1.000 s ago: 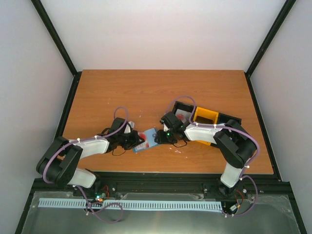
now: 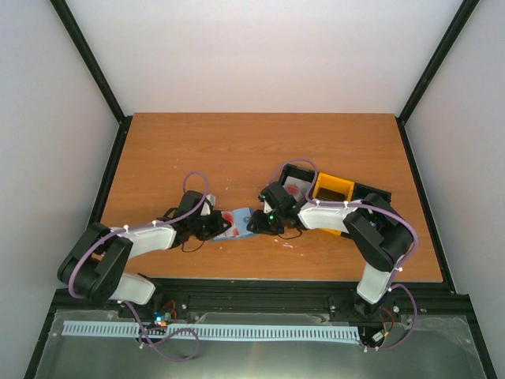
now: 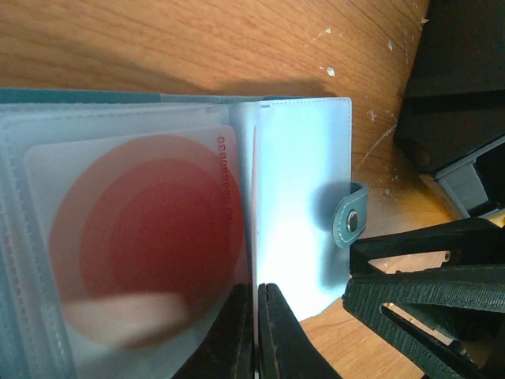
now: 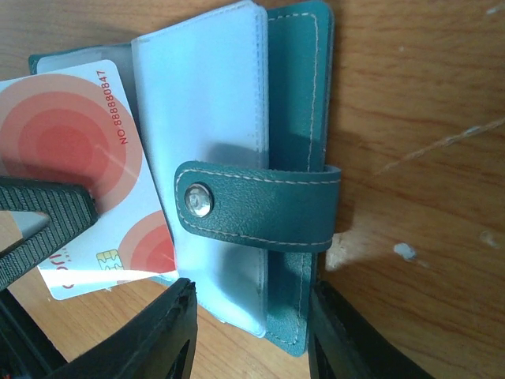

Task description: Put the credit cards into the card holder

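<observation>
A teal card holder (image 2: 245,213) with clear sleeves lies open on the table between both arms. In the left wrist view my left gripper is shut on a credit card, seen edge-on as a thin line. This white credit card (image 4: 154,246) with red circles leans over the holder in the right wrist view. Another red-circled card (image 3: 158,229) shows flat beside that line, seemingly in a sleeve. My right gripper stands part open at the strap side, the holder's edge between its fingertips. The snap strap (image 4: 256,207) lies across that edge.
On the right of the table sits a black and yellow divided box (image 2: 334,188), with a red-marked card (image 2: 293,189) in its left compartment. The right forearm crosses in front of the box. The back of the table (image 2: 237,142) is clear.
The holder has turned slightly between the grippers, its front edge now more level. My left gripper has shifted only a little, and the right arm stays nearly where it was.
</observation>
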